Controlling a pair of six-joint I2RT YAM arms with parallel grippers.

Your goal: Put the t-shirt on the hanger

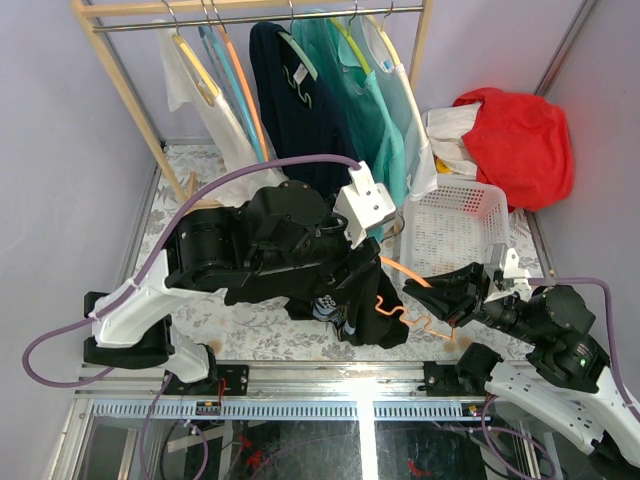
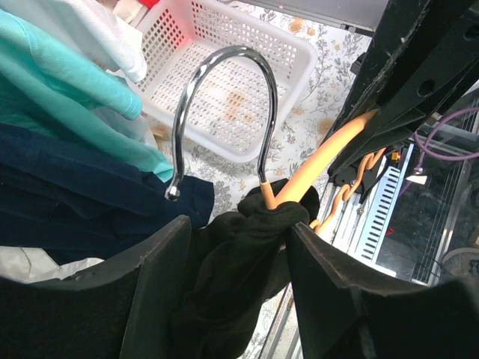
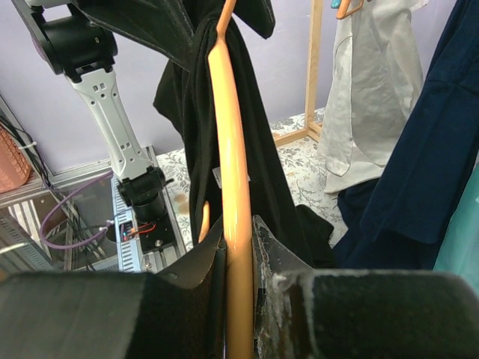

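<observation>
An orange hanger (image 1: 405, 270) with a metal hook (image 2: 179, 120) is held in my right gripper (image 1: 424, 290), which is shut on one arm of it. The black t shirt (image 1: 375, 312) hangs gathered around the hanger's neck, and the hook sticks up out of the bunched cloth in the left wrist view. On either side of this cloth (image 2: 236, 254) stand the fingers of my left gripper, apart from each other. The top view hides the left fingertips behind the arm. Right wrist view: the hanger's far end runs into the shirt's collar.
Behind, a rack (image 1: 260, 20) carries several hung garments, among them a navy shirt (image 1: 300, 110). A white basket (image 1: 455, 235) stands at the right, with a red cloth (image 1: 518, 150) beyond it. Bare patterned table shows at the left.
</observation>
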